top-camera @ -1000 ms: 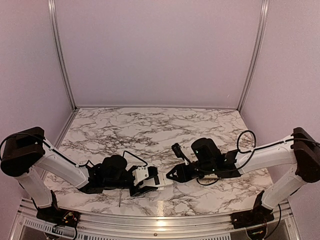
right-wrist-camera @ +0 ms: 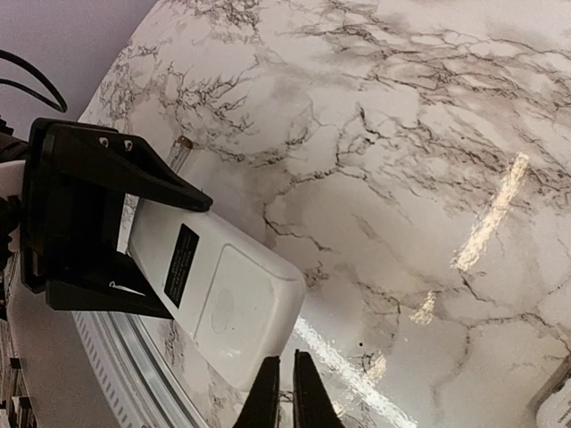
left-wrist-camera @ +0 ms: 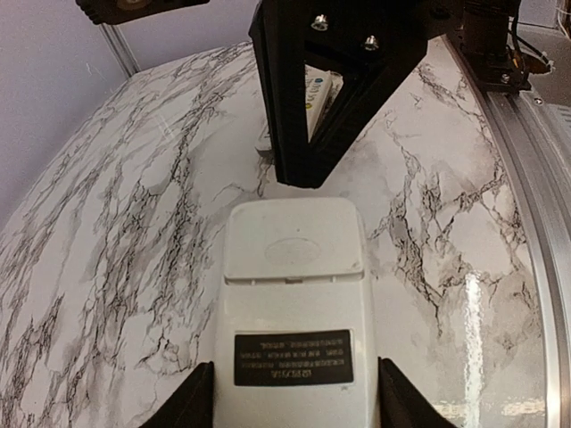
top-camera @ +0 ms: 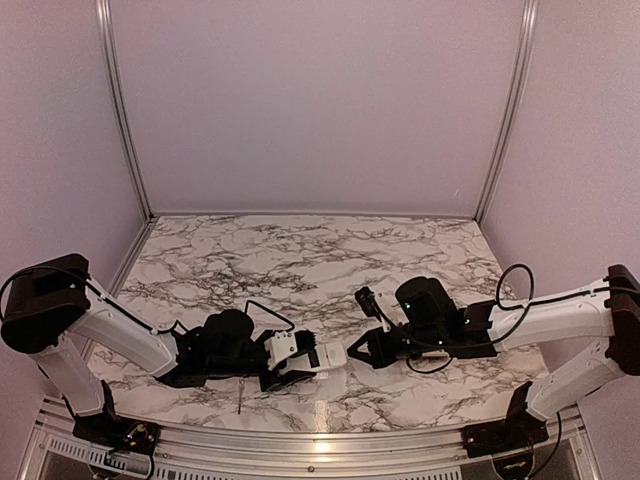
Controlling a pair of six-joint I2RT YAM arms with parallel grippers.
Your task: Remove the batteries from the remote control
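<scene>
The white remote control [left-wrist-camera: 299, 308] is held back side up, its battery cover [left-wrist-camera: 294, 236] in place. My left gripper is shut around the remote's sides. In the top view the cover end [top-camera: 335, 355] points toward the right arm. My right gripper has its fingertips nearly together, nothing between them. It stands just off the cover end, and in the left wrist view its dark fingertip [left-wrist-camera: 299, 174] shows beyond the cover's far edge. No batteries are visible.
A second light-coloured device with buttons [left-wrist-camera: 317, 102] lies on the marble table under the right arm. A thin stick-like item [top-camera: 240, 395] lies by the left gripper. The table's back half [top-camera: 310, 250] is clear. A metal rail [top-camera: 310, 440] runs along the front edge.
My right gripper has moved to the right, away from the cover end. Its fingers closed without getting hold of the battery cover. The remote and left gripper have stayed put. The cover looks unchanged.
</scene>
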